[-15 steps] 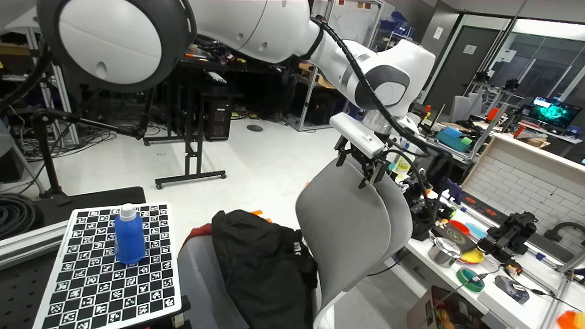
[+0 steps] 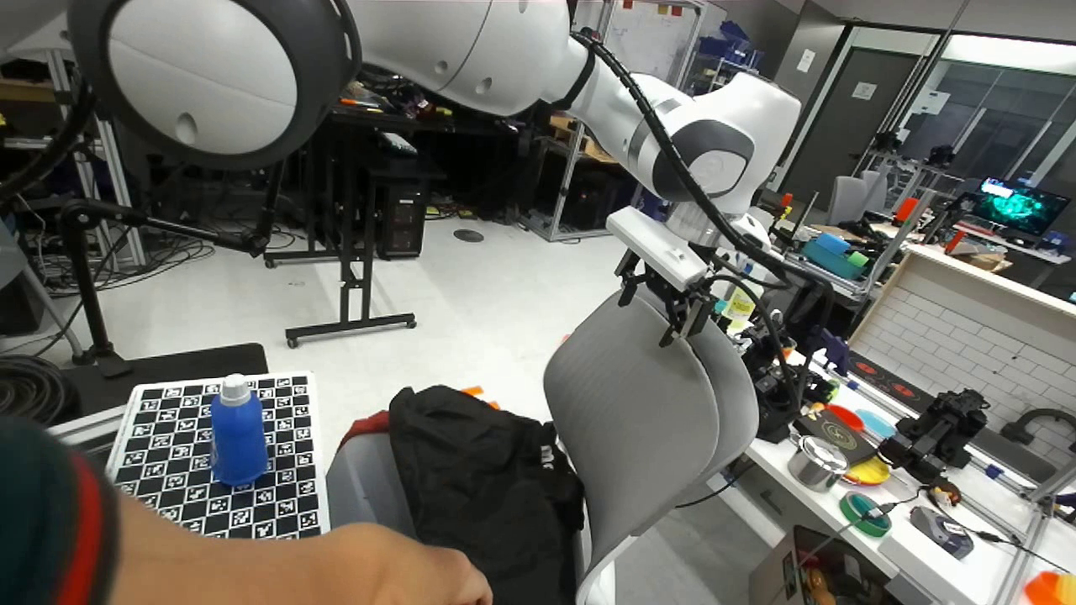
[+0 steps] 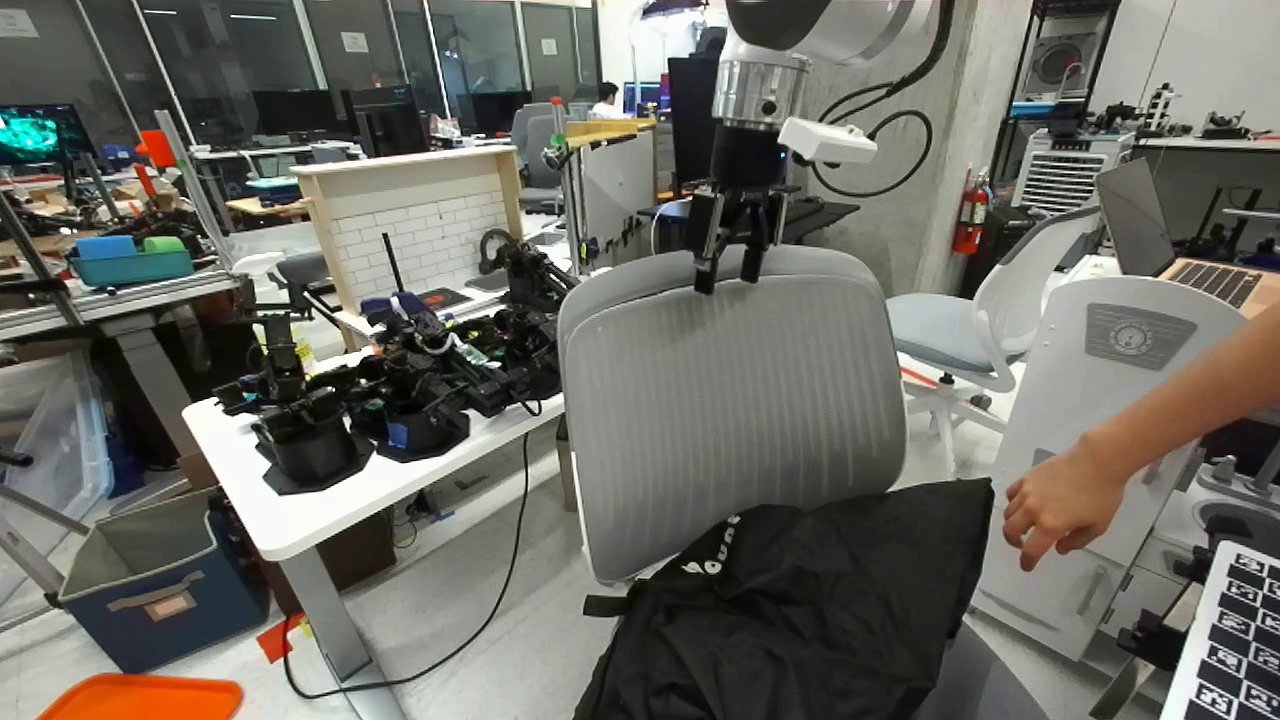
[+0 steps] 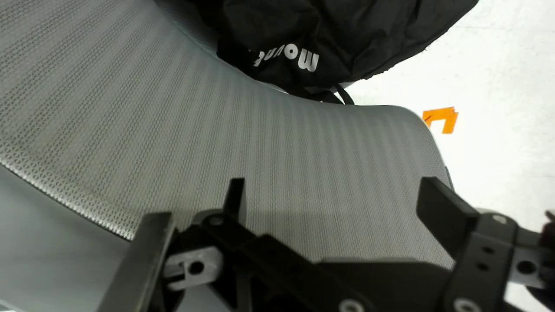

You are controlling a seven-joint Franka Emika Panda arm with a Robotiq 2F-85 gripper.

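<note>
A grey chair backrest (image 3: pixel 738 396) stands below my gripper (image 3: pixel 728 286), whose fingers point down near its top edge. In the wrist view the fingertips (image 4: pixel 235 195) are spread wide, with the mesh of the chair back visible beyond them; my fingers are open and hold nothing. Black cloth (image 3: pixel 804 600) with white lettering lies in a heap on the chair seat. Whether the fingers touch the backrest, I cannot tell.
A person's hand (image 3: pixel 1068 504) hangs beside the cloth. A blue bottle (image 2: pixel 239 434) stands upright on a checkered board (image 2: pixel 151 434). The white table (image 3: pixel 270 504) beside the chair is crowded with black devices.
A person's arm has come in from the lower left in exterior view 1, reaching toward the chair seat and covering part of the board. My arm, the chair and the cloth look unmoved.
</note>
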